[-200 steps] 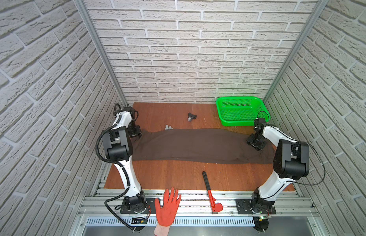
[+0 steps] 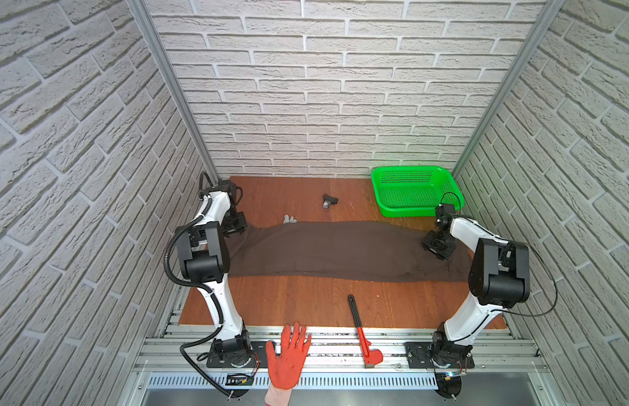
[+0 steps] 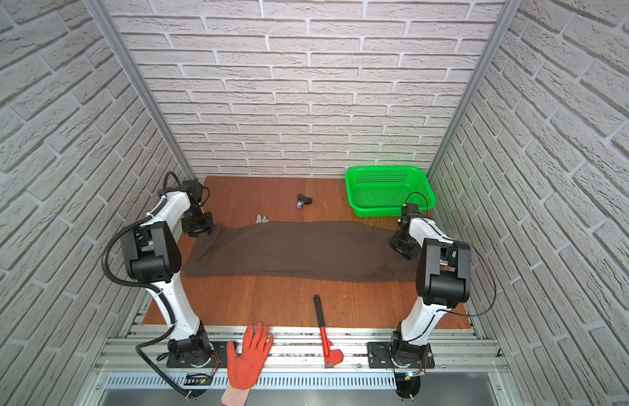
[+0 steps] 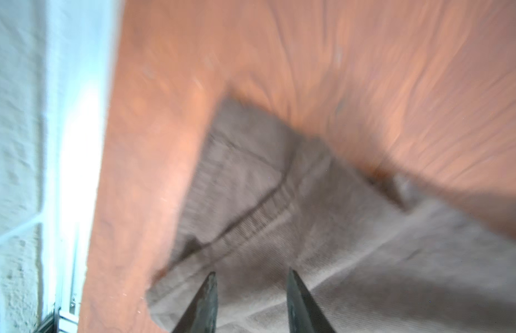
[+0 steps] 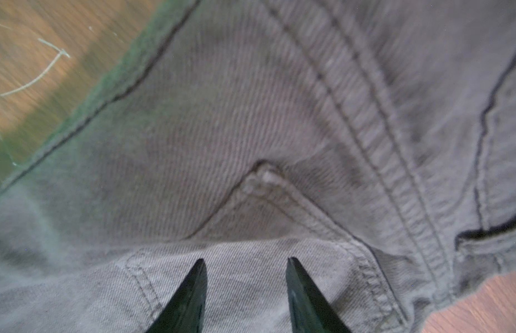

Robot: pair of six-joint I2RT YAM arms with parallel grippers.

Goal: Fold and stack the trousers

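Brown trousers (image 2: 341,249) lie stretched lengthwise across the table, one end under each arm. At their left end, the left wrist view shows the hem area (image 4: 241,177) with a stitched edge and a part folded over. My left gripper hovers at that end, its fingers apart and no cloth visibly pinched. Over the pocket and seam area (image 5: 352,138) at the right end, my right gripper is open above the fabric. The cloth directly beneath both hands is hidden in the top views.
A green basket (image 2: 416,191), seemingly empty, stands at the back right. Small dark (image 2: 330,200) and grey (image 2: 289,219) items lie behind the trousers. A red wrench (image 2: 363,338) and a red glove (image 2: 287,358) are at the front. Bare wood shows before and behind the cloth.
My left gripper has moved slightly up and to the right. The right arm and the trousers' middle look nearly still.
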